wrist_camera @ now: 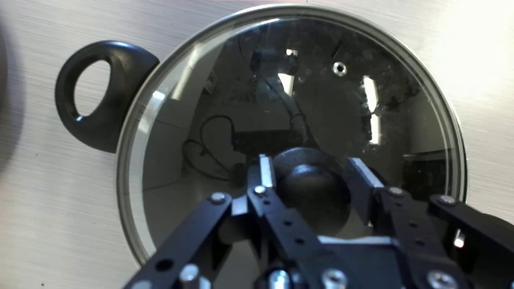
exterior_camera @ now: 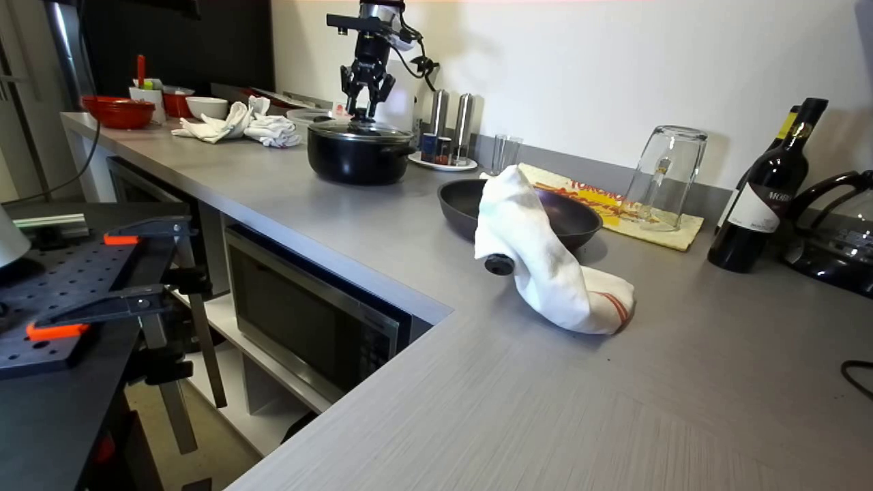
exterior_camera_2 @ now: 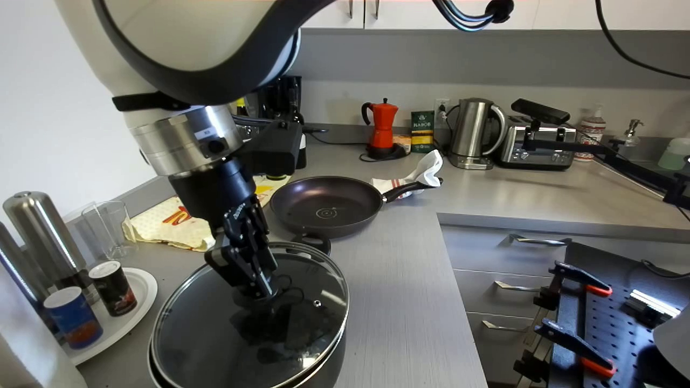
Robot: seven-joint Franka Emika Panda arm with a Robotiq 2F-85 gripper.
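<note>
The black pot (exterior_camera: pixel 357 159) stands on the counter under a glass lid (wrist_camera: pixel 192 159) with a metal rim. In the wrist view my gripper has one finger on each side of the lid's round black knob (wrist_camera: pixel 313 197) and is shut on it. From above the pot, the gripper (exterior_camera_2: pixel 259 288) points down at the lid's middle in exterior view 2. The pot's rim shows just below the lid's near edge there; whether the lid sits fully seated, I cannot tell. A black side handle (wrist_camera: pixel 98 96) sticks out from the pot.
A frying pan (exterior_camera_2: pixel 326 200) stands close by the pot, a white towel (exterior_camera: pixel 536 254) over its handle. Beside the pot, a white plate (exterior_camera_2: pixel 139 294) holds two small canisters, with tall metal mills (exterior_camera_2: pixel 48 226) near them. Bare counter (exterior_camera_2: pixel 401 310) runs along the front side.
</note>
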